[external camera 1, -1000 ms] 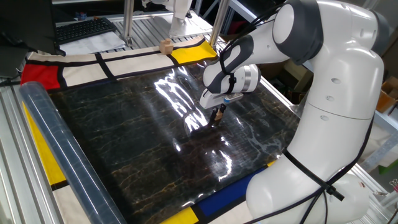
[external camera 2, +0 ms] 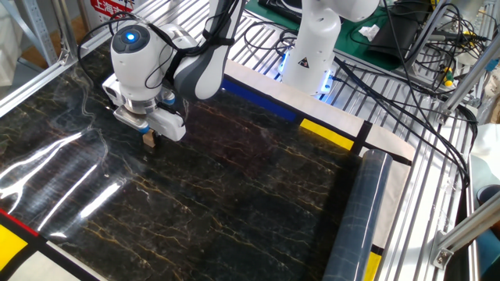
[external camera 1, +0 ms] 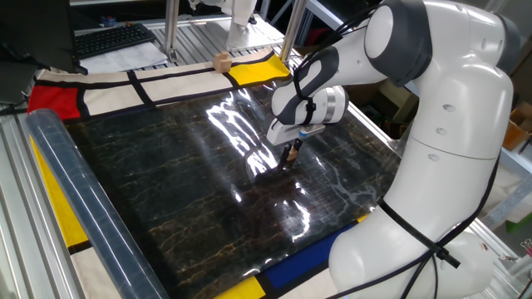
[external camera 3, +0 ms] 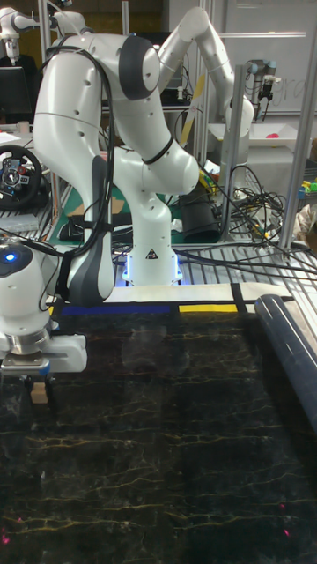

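Note:
A small wooden block (external camera 2: 149, 139) is at the fingertips of my gripper (external camera 1: 291, 156), low over the dark marbled sheet (external camera 1: 174, 208). In the first exterior view the black fingers (external camera 1: 285, 157) stand close on either side of it, so the gripper looks shut on the block. The third exterior view shows the same block (external camera 3: 39, 392) under the white hand, at the left edge. Whether its underside touches the sheet is hard to tell.
Another wooden block (external camera 1: 222, 62) sits on the patterned cloth border at the far edge. A clear rolled-up end (external camera 1: 91, 199) of covering lies along one side. Most of the dark sheet is bare, with bright glare. A keyboard (external camera 1: 114, 39) lies beyond.

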